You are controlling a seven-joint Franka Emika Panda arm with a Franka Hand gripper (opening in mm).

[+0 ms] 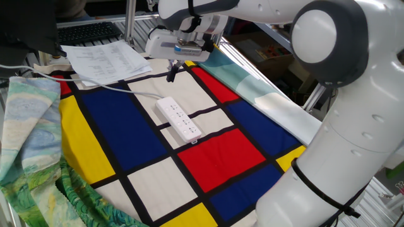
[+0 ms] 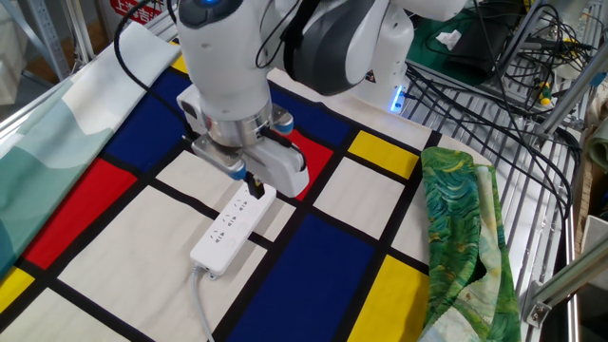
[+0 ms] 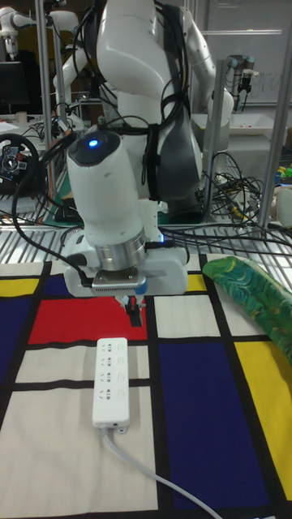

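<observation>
A white power strip (image 1: pixel 178 119) with several sockets lies flat on the patterned cloth, its grey cable (image 3: pixel 161 478) leaving one end. In exterior view 2 it runs diagonally below my gripper (image 2: pixel 254 186), whose hand hides part of its far end. My gripper (image 1: pixel 172 71) hangs over the cloth with its dark fingertips pointing down. From the front, the gripper (image 3: pixel 135 313) appears just beyond the strip's far end, to the right. Its fingers are together in a narrow clump under the middle of the wide hand, and no object can be made out between them.
The cloth (image 1: pixel 153 188) has red, blue, yellow and white blocks, mostly bare around the strip. A bunched green painted fabric (image 2: pixel 463 237) lies along one side. Paper sheets (image 1: pixel 108 61) rest at the far edge, with a keyboard (image 1: pixel 88 33) behind. A pale teal cloth (image 1: pixel 255 85) borders another edge.
</observation>
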